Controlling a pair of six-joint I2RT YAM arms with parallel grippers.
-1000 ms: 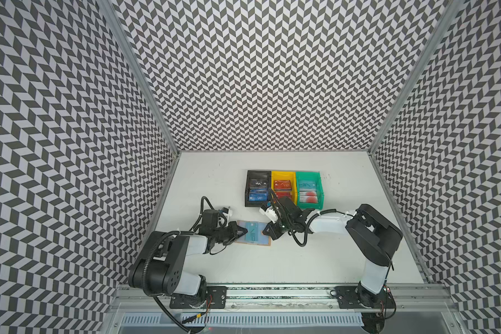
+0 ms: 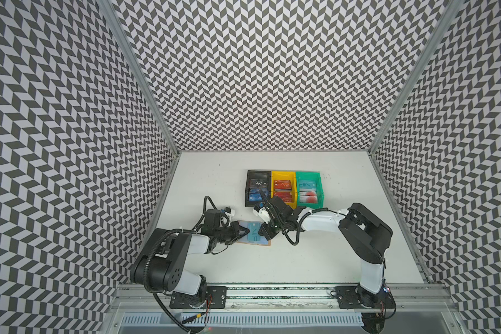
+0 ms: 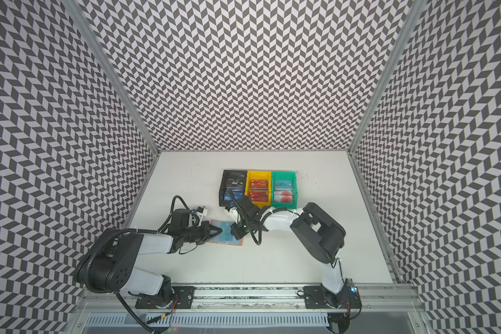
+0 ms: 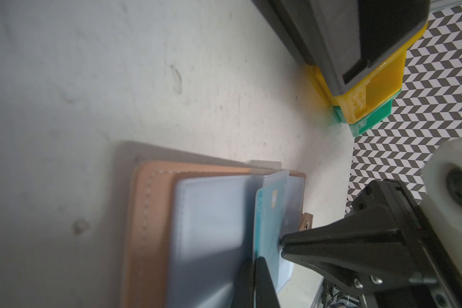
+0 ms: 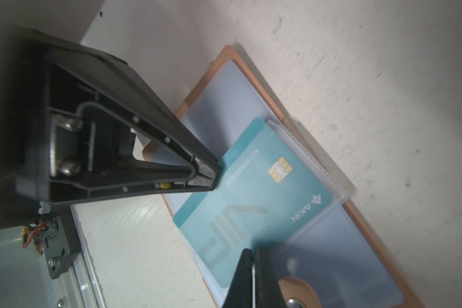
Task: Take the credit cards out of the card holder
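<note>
The card holder [image 5: 225, 87], tan with clear sleeves, lies on the table. A light blue VIP card lies on its sleeve, its edge slightly raised in the left wrist view [image 4: 267, 215]. My left gripper [image 2: 243, 232] is at the holder's left, shut, its fingertips at the card's edge. My right gripper [image 2: 266, 230] is over the holder's right part, also shut, its fingertips low at the card. Whether either has the thin card's edge between its fingers is unclear.
Three joined bins, black [image 2: 258, 173], yellow [image 2: 284, 174] and green [image 2: 317, 189], stand behind the holder with cards inside. The table is clear to the sides and in front between the arm bases.
My right arm has shifted a little left over the holder, its wrist turning. My left gripper has moved very slightly right. The bins are unchanged.
</note>
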